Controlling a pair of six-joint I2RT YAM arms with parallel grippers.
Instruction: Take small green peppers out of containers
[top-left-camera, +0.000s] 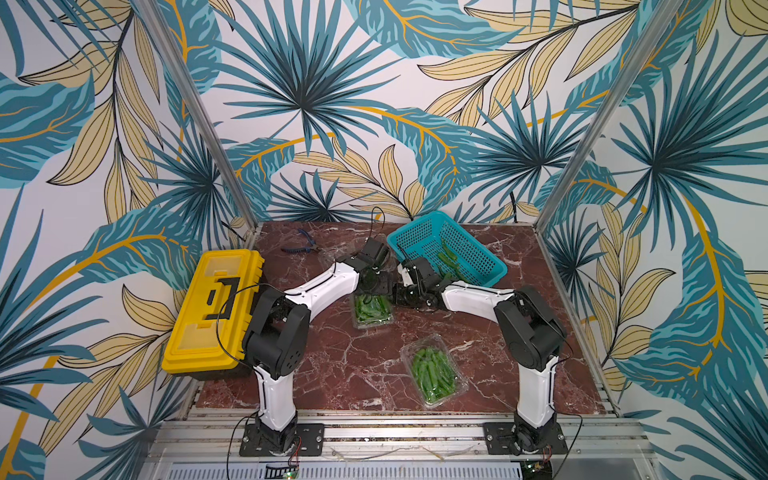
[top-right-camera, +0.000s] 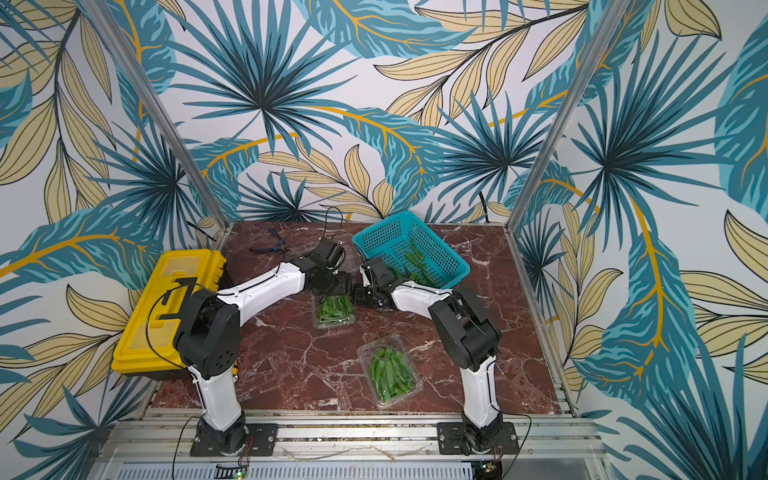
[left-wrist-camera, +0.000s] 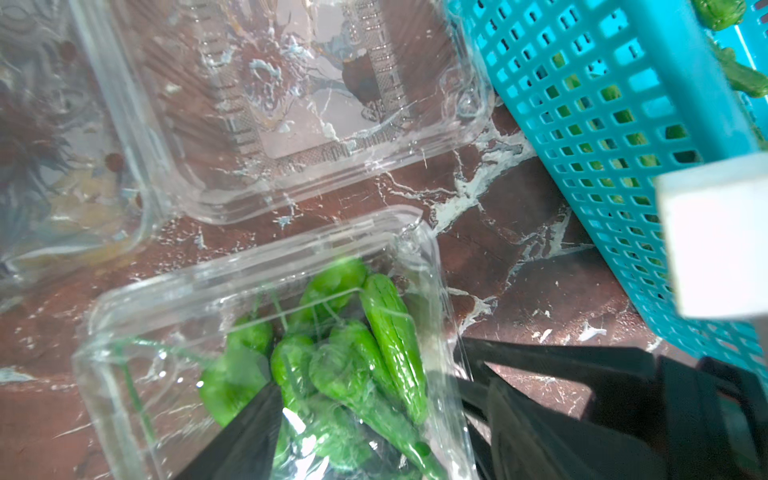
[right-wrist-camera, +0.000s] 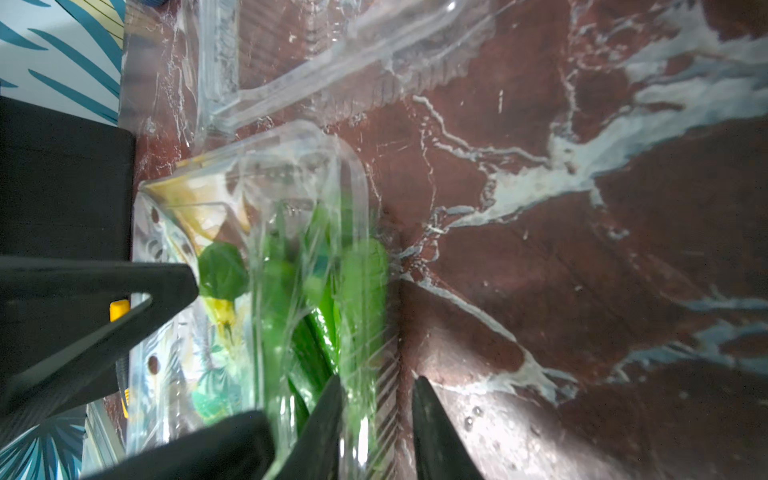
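Note:
A clear container (top-left-camera: 373, 321) of green peppers (left-wrist-camera: 392, 344) stands mid-table, its back part hidden beneath the grippers in the top views. My left gripper is open over it, with blurred fingers spread above the peppers and the clear plastic. At the container's right side is my right gripper, its fingers (right-wrist-camera: 324, 428) slightly apart, and the container's edge seems to run between the tips. Whether they touch it, I cannot tell. A second packed container (top-left-camera: 434, 372) lies nearer the front. The turquoise basket (top-left-camera: 489, 268) at the back right holds several peppers (top-left-camera: 449, 254).
An empty clear container (left-wrist-camera: 320, 96) lies just behind the packed one. To the left stands a yellow toolbox (top-left-camera: 200, 336), with pliers (top-left-camera: 301, 241) at the back. The table's front left and right areas are clear.

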